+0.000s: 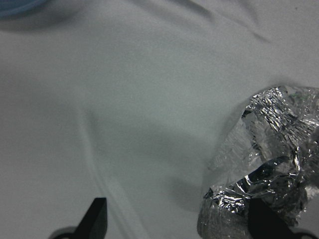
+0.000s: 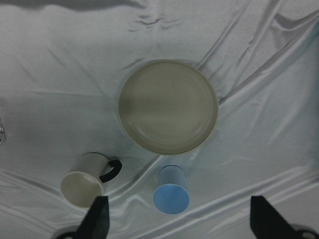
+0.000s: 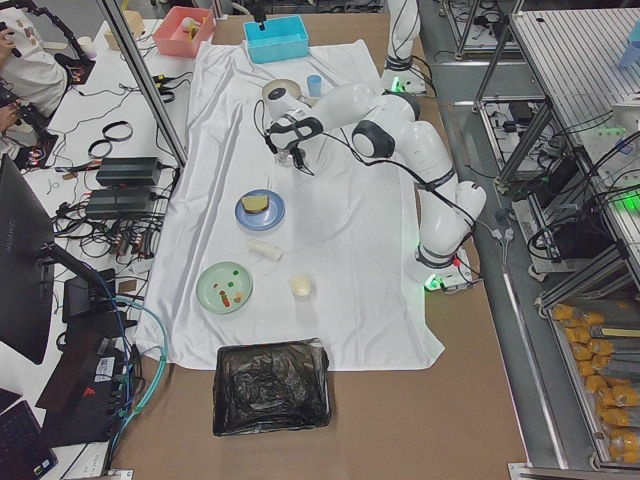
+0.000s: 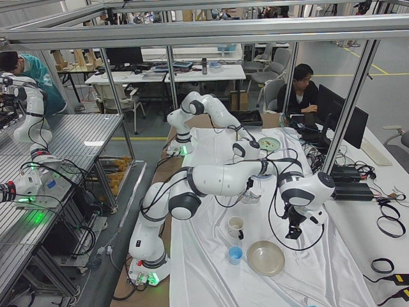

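Note:
My left gripper hangs open low over a crumpled piece of foil (image 1: pixel 259 144), which lies between and beside the fingertips at the lower right of the left wrist view; a blue plate (image 1: pixel 20 7) edges in at top left. My right gripper is open above a beige plate (image 2: pixel 168 107), a blue cup (image 2: pixel 170 196) and a white mug (image 2: pixel 82 186) with a black handle. A yellow sponge-like piece (image 3: pixel 254 203) rests on the blue plate in the camera left view.
A green plate (image 3: pixel 224 288) with small scraps, a white cylinder (image 3: pixel 264 250) and a pale cup (image 3: pixel 300 285) sit on the cloth. A black lined tray (image 3: pixel 271 388) lies at the front, a turquoise bin (image 3: pixel 274 38) at the back.

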